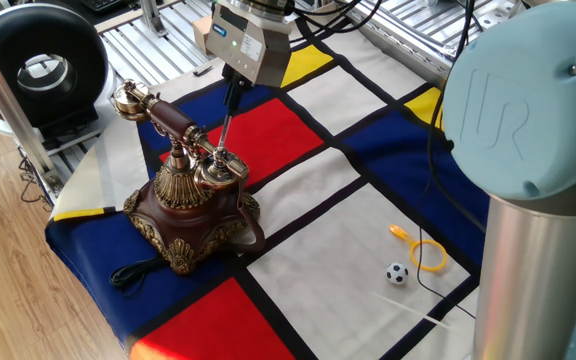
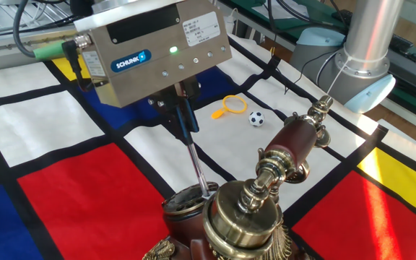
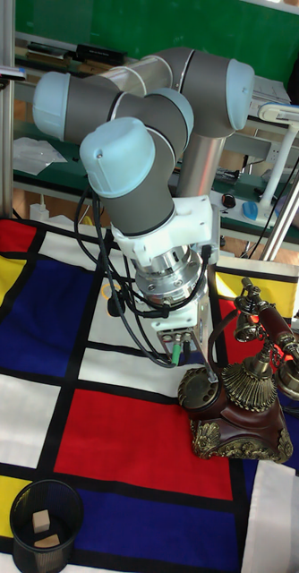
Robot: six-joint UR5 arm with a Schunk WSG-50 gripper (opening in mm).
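An antique-style telephone, brown and brass, stands upright on the colour-block cloth, its handset lying across the cradle. My gripper is above the phone's dial side, its dark fingers closed around a slim tool with a metal shaft. The shaft points down at a slant, and its tip is at the rotary dial, seemingly touching near the rim. Part of the dial is hidden behind the handset in exterior view 2. The tool's upper end is hard to make out between the fingers.
A small football and a yellow ring-shaped toy with a handle lie on a white patch. In exterior view 3, a black mesh cup holds wooden blocks. Much of the cloth is bare.
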